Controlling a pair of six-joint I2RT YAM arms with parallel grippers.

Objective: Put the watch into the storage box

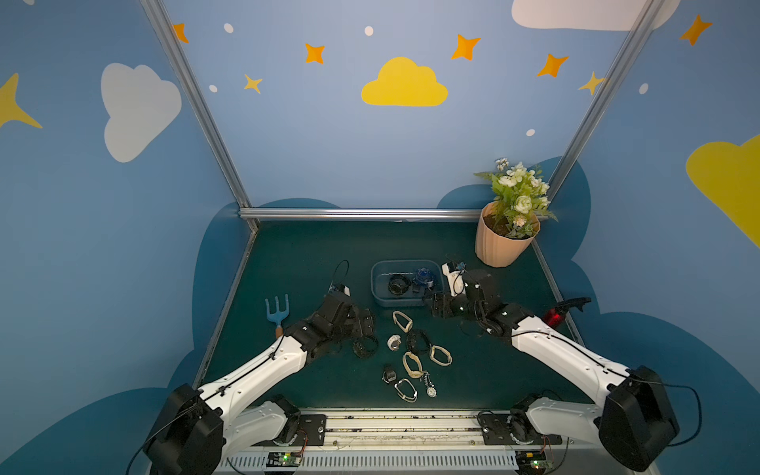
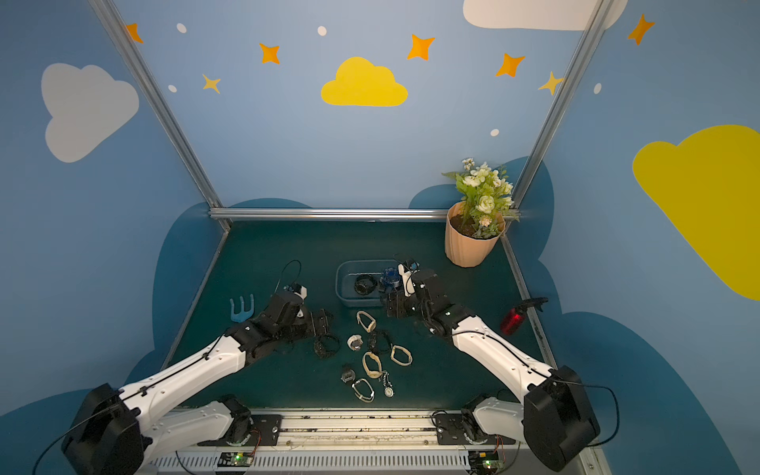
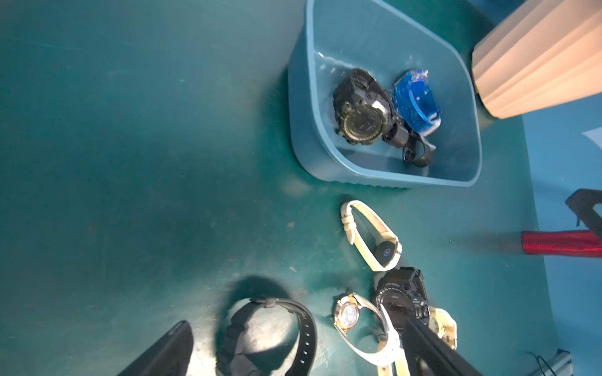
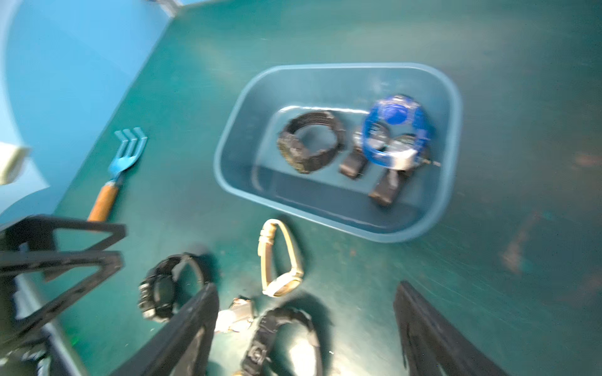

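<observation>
The blue-grey storage box holds several watches. A translucent blue watch lies at its right end, over smaller dark-strapped ones, and a chunky black watch is left of it. My right gripper is open and empty, near the box's front right corner. My left gripper also stands open, close to a black-strapped watch on the table, not closed on it. More watches lie on the mat in front of the box: a cream one, a white-strapped one and a large black one.
A pink pot of white flowers stands at the back right. Left on the mat is a blue garden fork. A red bottle is by the right wall. Several more watches and bracelets lie near the front; left of the box the mat is clear.
</observation>
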